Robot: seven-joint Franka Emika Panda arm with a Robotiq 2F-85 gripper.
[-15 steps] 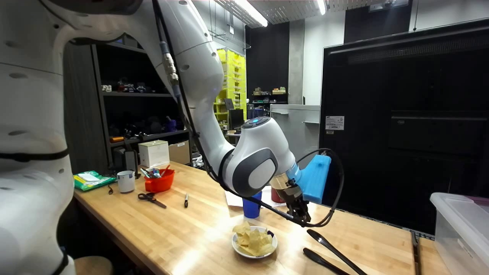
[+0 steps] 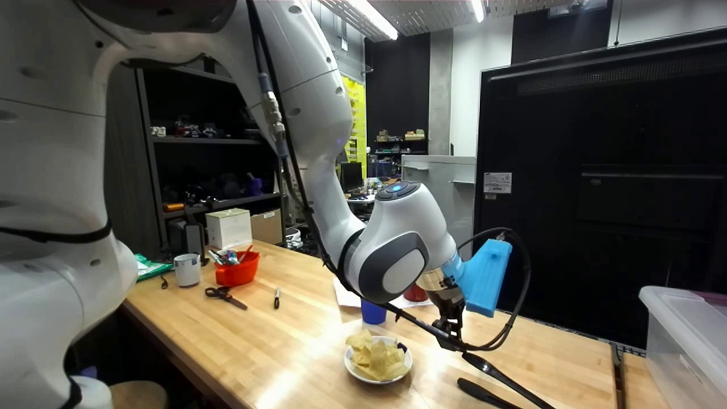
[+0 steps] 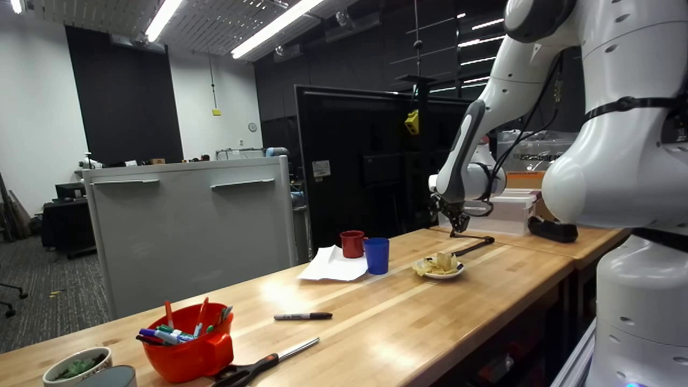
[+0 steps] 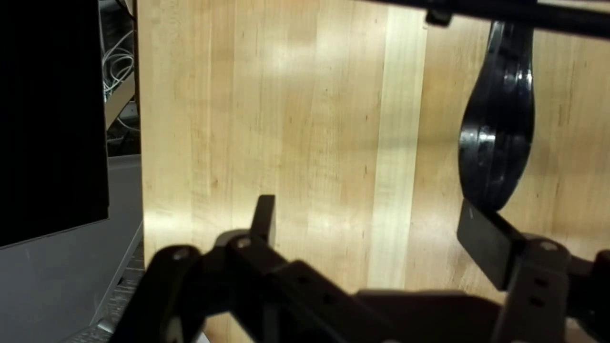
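A long black utensil lies on the table beside the plate. Exterior view 1 shows two arms, a farther one (image 2: 509, 380) and a nearer one (image 2: 485, 394); whether they join is out of frame. Over the farther arm's tip hangs my gripper (image 2: 452, 343). In the wrist view my gripper is open, its fingers wide apart with bare table between them. The utensil's broad, rounded end (image 4: 496, 131) lies at the right, its tip meeting the right finger (image 4: 486, 240) in the picture; contact cannot be judged. A white plate (image 2: 355, 374) holds yellow chips (image 2: 376, 357).
Behind the plate stand a blue cup (image 3: 377, 256) and a red mug (image 3: 352, 244) by white paper (image 3: 330, 265). A marker (image 3: 303, 316), scissors (image 3: 258, 366) and a red pen container (image 3: 193, 355) are farther off. A clear bin (image 2: 681, 341) borders the right side.
My gripper has moved right and lower, toward the utensil's farther arm. Both utensil arms have shifted slightly right and toward the camera. The plate has stayed put.
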